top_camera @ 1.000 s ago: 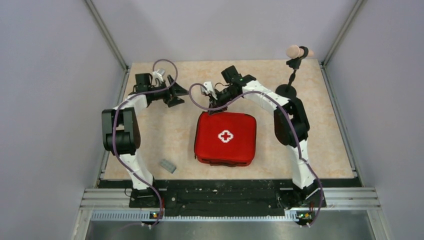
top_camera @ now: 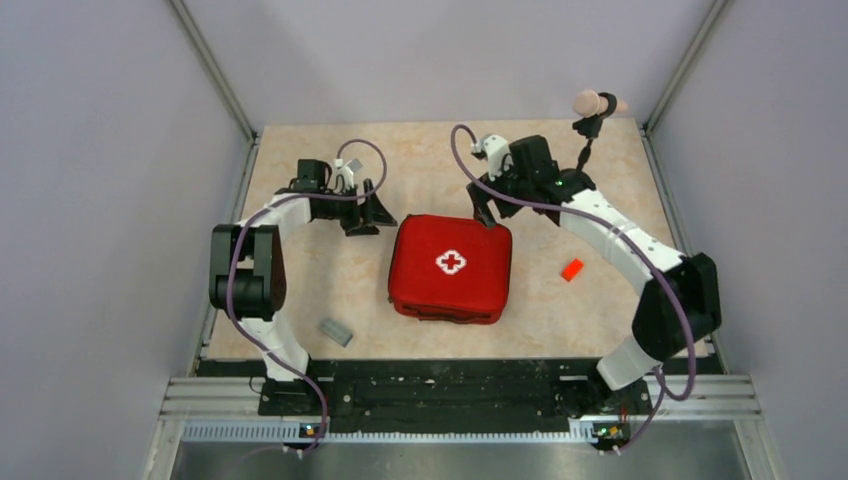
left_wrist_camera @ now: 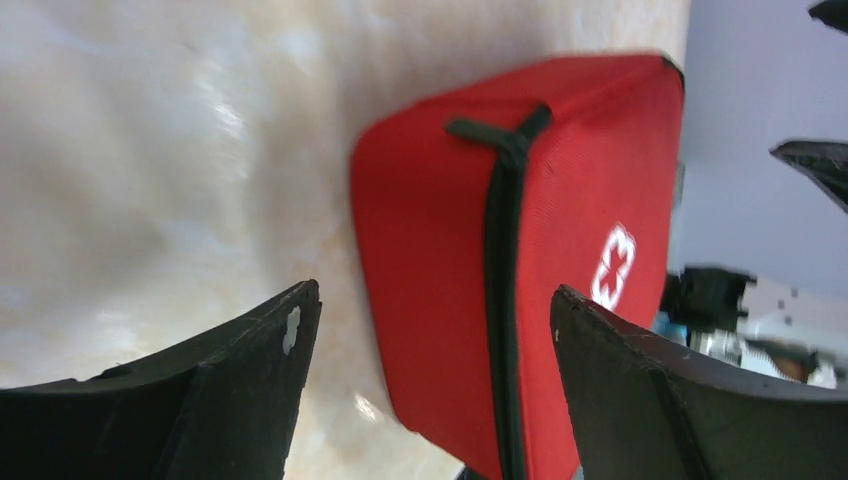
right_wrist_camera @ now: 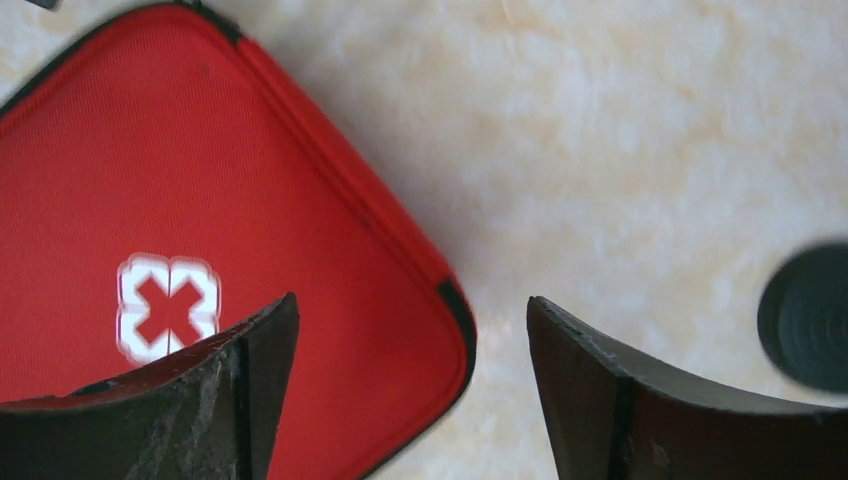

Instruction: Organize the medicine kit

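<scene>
The medicine kit, a red zipped bag (top_camera: pixel 450 285) with a white cross badge, lies closed on the table at centre. Just left of its far left corner is my left gripper (top_camera: pixel 384 222), its fingers apart. In the left wrist view the bag's side and black zipper (left_wrist_camera: pixel 503 250) show beyond the fingers (left_wrist_camera: pixel 240 370), with nothing held. My right gripper (top_camera: pixel 492 217) hovers at the bag's far right corner, open and empty. From the right wrist view, that rounded corner (right_wrist_camera: pixel 440 350) lies between and beyond the fingers.
A small red block (top_camera: pixel 572 269) lies to the right of the bag. A grey block (top_camera: pixel 336 332) rests at the front left. At the back right rises a black stand with a pinkish top (top_camera: pixel 590 104). Table is otherwise clear at the back.
My right gripper has moved right, from the bag's far left to its far right corner. The left gripper has shifted right and nearer the bag. The bag slid very slightly away from the front edge.
</scene>
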